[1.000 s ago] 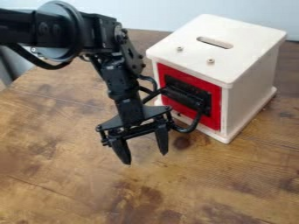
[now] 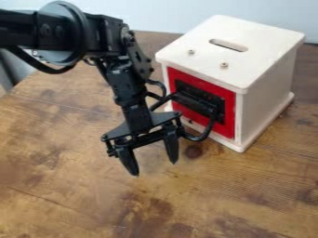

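Observation:
A black robot arm reaches in from the upper left, and its gripper [image 2: 151, 160] hangs above the wooden table [image 2: 87, 200], fingers pointing down and apart with nothing visible between them. To the right stands a cream wooden box [image 2: 258, 70] with a slot in its top and a red front panel [image 2: 224, 89]. A black fitting [image 2: 202, 99] is mounted on that panel, partly behind the arm's cables. The gripper is in front of the box, to its left.
The table's front and left parts are bare. A pale wall shows behind the table at the top left.

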